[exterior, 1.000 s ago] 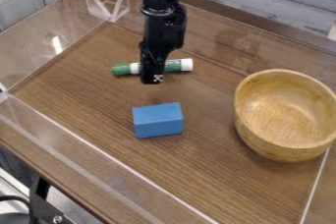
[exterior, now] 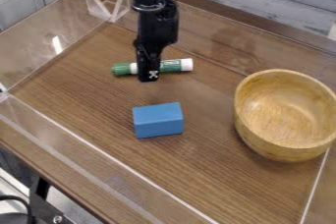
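Note:
My black gripper (exterior: 149, 69) reaches down from the top, its fingertips at a white and green cylindrical tube (exterior: 174, 65) that lies sideways on the wooden table. The fingers look shut, in front of the tube; whether anything is between them is hard to tell. A blue block (exterior: 157, 119) lies nearer the front.
A yellow bowl (exterior: 282, 140) stands at the right. The wooden table (exterior: 92, 135) has free room at the left and front. A clear panel borders the left side.
The gripper has shifted very slightly; the tube, block and bowl have not visibly moved.

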